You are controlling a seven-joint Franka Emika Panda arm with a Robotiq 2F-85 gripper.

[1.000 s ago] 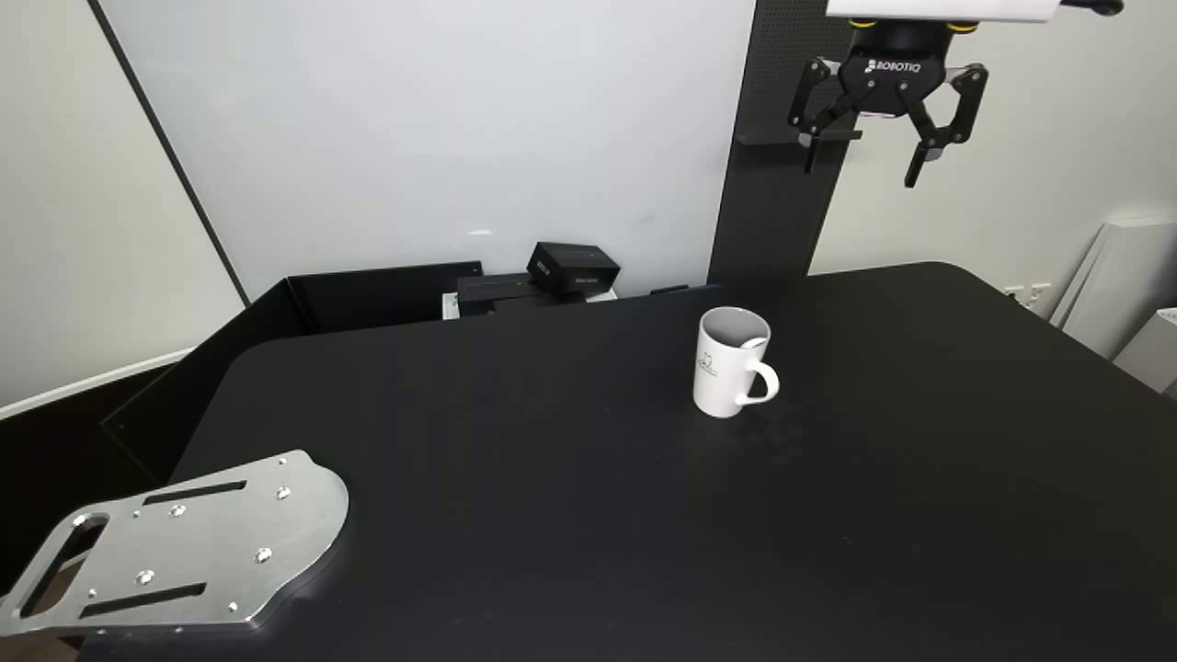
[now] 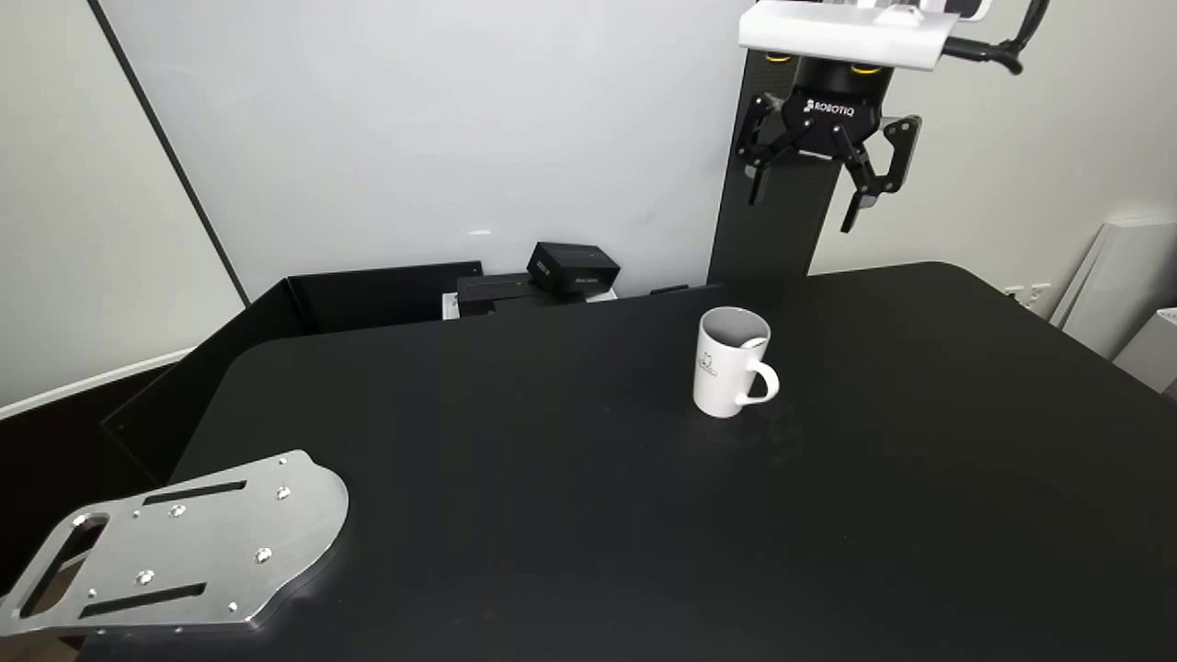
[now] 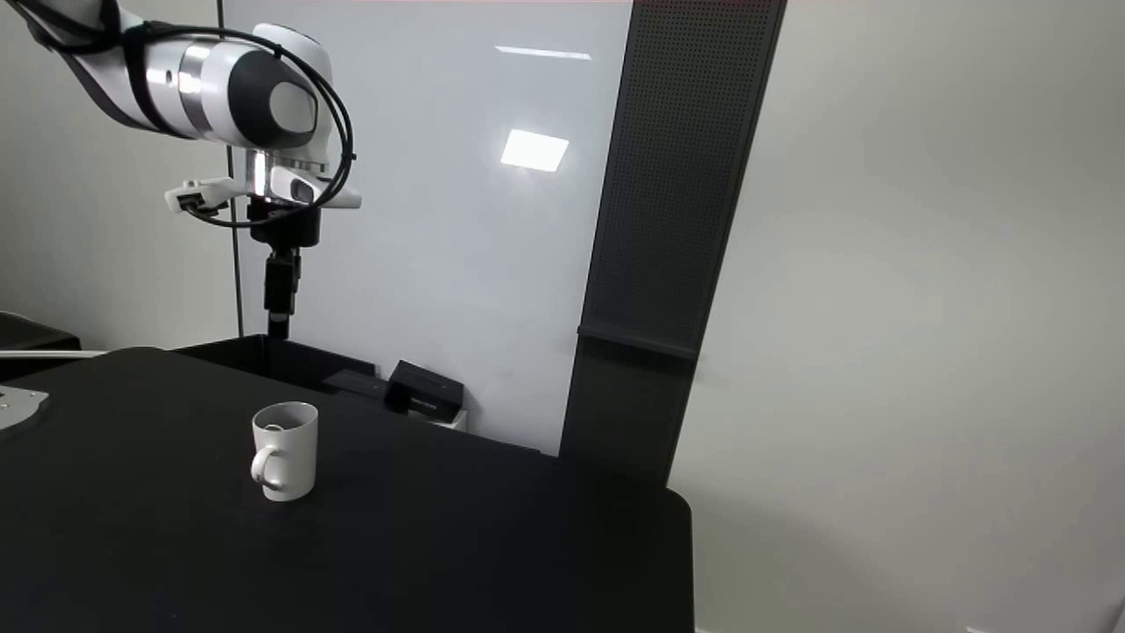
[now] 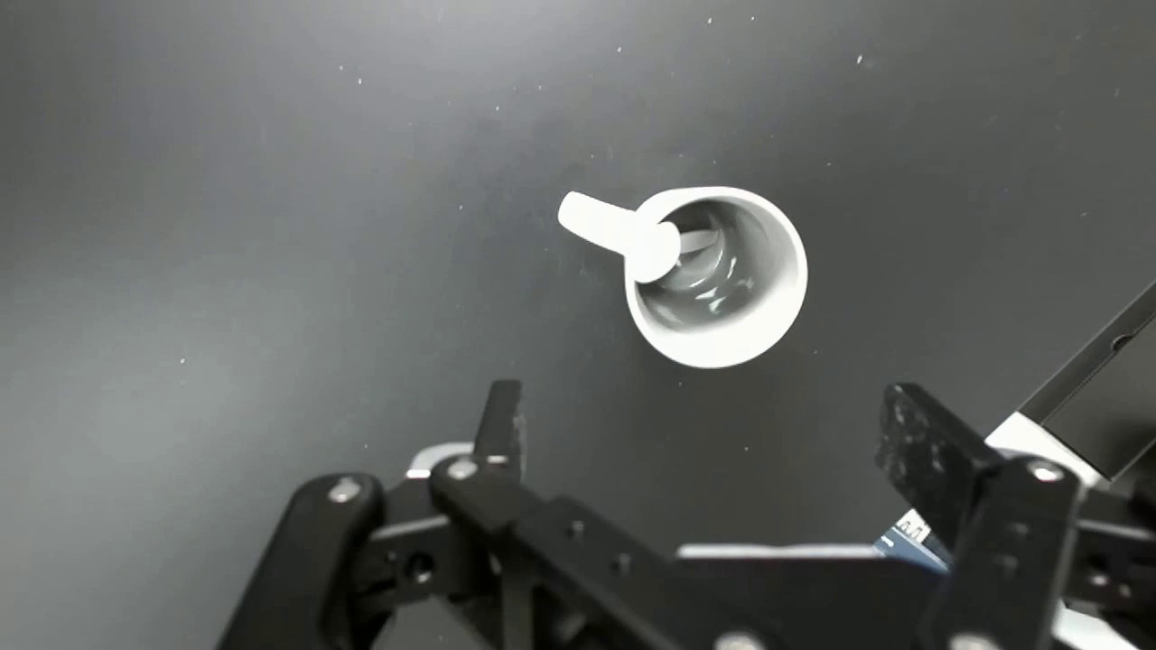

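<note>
A white mug [image 2: 722, 370] stands upright on the black table, its handle toward the right in the first exterior view. Inside it leans a white spoon-like utensil [image 4: 657, 251], its rounded end at the rim beside the handle; its lower part is hard to make out. High above the tabletop, my gripper [image 2: 803, 210] is open with nothing between its fingers. From the wrist, the mug [image 4: 782, 309] appears beyond the fingertips, well apart from them. In the second exterior view the gripper [image 3: 279, 325] is seen edge-on, above the mug [image 3: 295, 459].
A silver metal plate [image 2: 221, 530] with slots lies at the table's left front. Behind the back edge, black boxes [image 2: 571, 268] sit in a dark tray [image 2: 381, 296]. Much of the black table [image 2: 530, 496] around the mug is bare.
In the first exterior view, my gripper has moved left and down, staying open. The mug, the boxes and the metal plate have not moved.
</note>
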